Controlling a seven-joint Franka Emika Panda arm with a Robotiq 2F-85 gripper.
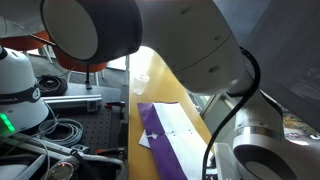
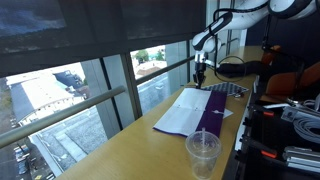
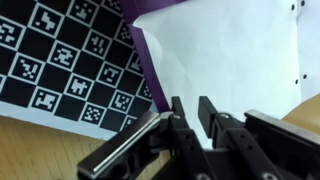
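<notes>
In the wrist view my gripper is part open, its two dark fingers apart with white paper showing behind the gap. Beneath it are a white sheet [image 3: 225, 50] and a purple strip [image 3: 150, 65]. The far end of the arm [image 2: 207, 58] hangs over the table in exterior view 2, where the fingers are too small to make out. A purple-and-white folder or sheet [image 2: 186, 112] lies flat on the wooden table, on the near side of the arm. Exterior view 1 shows it as a purple band [image 1: 160, 138] and white paper, partly behind the arm.
A black-and-white marker board [image 3: 65, 60] lies beside the paper. Towards the near table edge stands a clear plastic cup [image 2: 204, 157]. Bare wooden table [image 2: 120, 155] stretches left of the folder, along the window side. Cables [image 1: 62, 130] lie off the table.
</notes>
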